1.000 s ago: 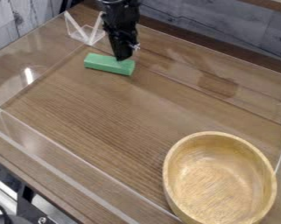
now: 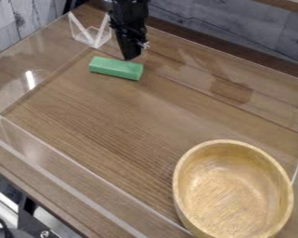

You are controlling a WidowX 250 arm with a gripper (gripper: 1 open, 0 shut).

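Observation:
A black robot gripper (image 2: 129, 41) hangs at the top of the camera view, above and behind a green rectangular block (image 2: 116, 68) lying on the wooden table. The gripper is small in the frame, and whether its fingers are open or shut is unclear. The block is apart from it.
A large tan round bowl (image 2: 232, 191) stands at the lower right. A translucent white object (image 2: 89, 30) is at the upper left, beside the gripper. The middle and left of the wooden table (image 2: 101, 139) are clear, with a wall along the back.
The gripper has risen and moved slightly back, away from the green block, which stays in about the same place.

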